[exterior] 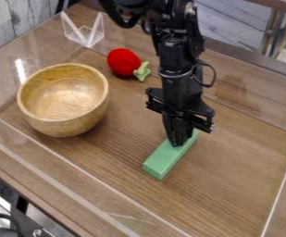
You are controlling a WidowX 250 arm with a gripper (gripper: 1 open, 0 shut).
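My black gripper [175, 139] reaches down from the top middle, its tip low over a light green bar [168, 159] on the wooden table [238, 185], at the bar's far end. The gripper appears shut. Whether its tip touches the bar, or has anything thin between the fingers, I cannot tell.
A wooden bowl [61, 100] sits at the left. Behind it lie a red object with a green part [124, 62] and a clear plastic piece [87, 32]. The right and front of the table are clear.
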